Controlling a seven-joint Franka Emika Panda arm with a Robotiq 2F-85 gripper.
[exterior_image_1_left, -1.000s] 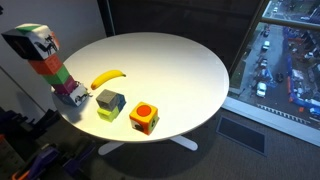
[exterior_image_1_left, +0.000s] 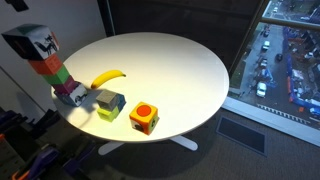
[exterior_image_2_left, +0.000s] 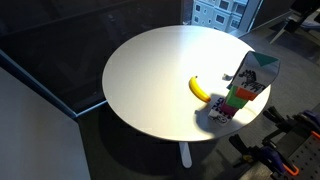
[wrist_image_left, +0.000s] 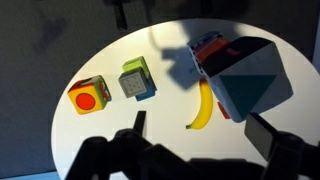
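A tall tower of coloured blocks (exterior_image_1_left: 50, 68) stands at the table's left side, its large top block (wrist_image_left: 250, 80) nearest the camera in the wrist view. Beside it lies a yellow banana (exterior_image_1_left: 108, 77). A grey block (exterior_image_1_left: 110, 100) rests on a yellow-green one (exterior_image_1_left: 107, 114). To their right sits a yellow and orange block (exterior_image_1_left: 144, 117) with a red circle on top. High above the table, my gripper is open; nothing is between its fingers. From the wrist view, the tower is off to the upper right of the gap.
The round white table (exterior_image_1_left: 175, 65) has broad free room on its far and right parts. Dark floor surrounds it. Cables and dark equipment (exterior_image_2_left: 270, 155) are close to the edge near the tower.
A dark part of the arm now shows further into the upper left corner of exterior view 1. The tower, banana and other blocks have not moved.
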